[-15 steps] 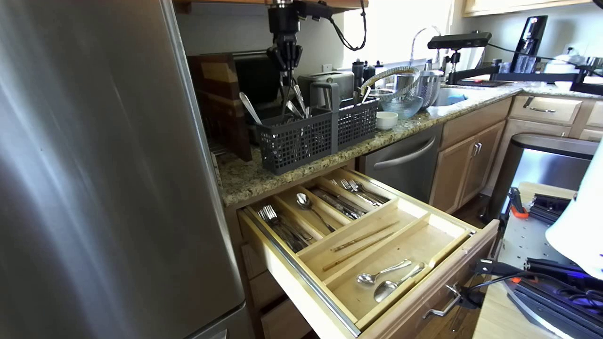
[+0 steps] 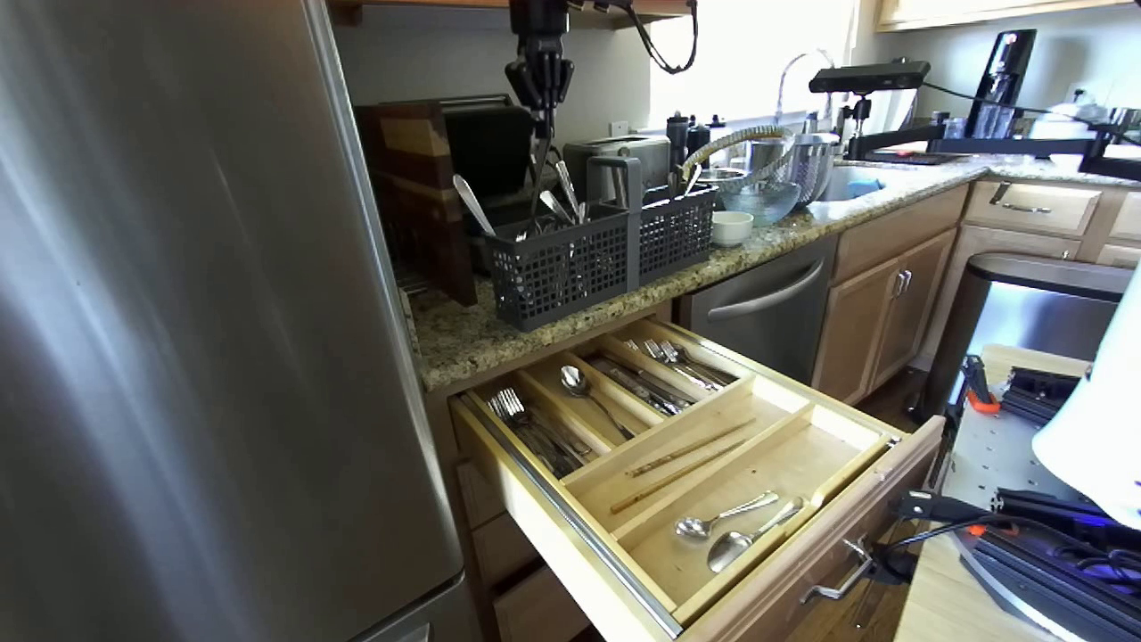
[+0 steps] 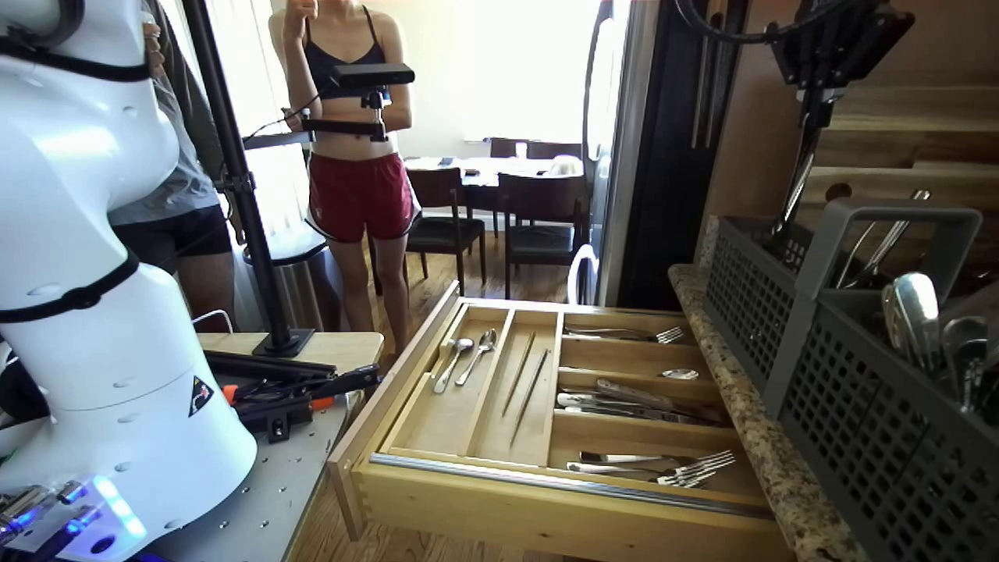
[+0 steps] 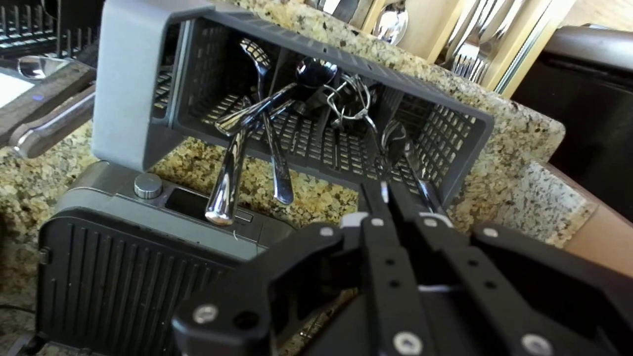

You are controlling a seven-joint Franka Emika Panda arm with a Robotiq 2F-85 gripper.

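Note:
My gripper is shut on the handle of a silver utensil [image 3: 796, 192], which hangs steeply down from the fingertips. The utensil's lower end is inside the dark grey cutlery basket [image 2: 564, 280], so its kind cannot be told. In exterior view 1 the gripper [image 2: 543, 119] is above the basket's near-left end. Other silverware stays in the basket, including a slotted utensil [image 4: 256, 54] and a wire-looped one [image 4: 351, 101] in the wrist view. The open drawer [image 2: 727, 428] below holds forks [image 2: 513, 412], knives and spoons in wooden compartments.
Wooden boards [image 2: 428, 182] stand behind the basket, and a toaster [image 2: 610, 155] is beyond it. The basket's tall handle [image 3: 899, 217] rises mid-length. Two chopsticks [image 2: 685, 455] and two spoons [image 2: 730, 549] lie in the drawer's front compartments. A fridge [image 2: 192, 321] borders the left.
The gripper has risen a little above the basket, drawing the held utensil upward with it. The drawer and its contents look unchanged.

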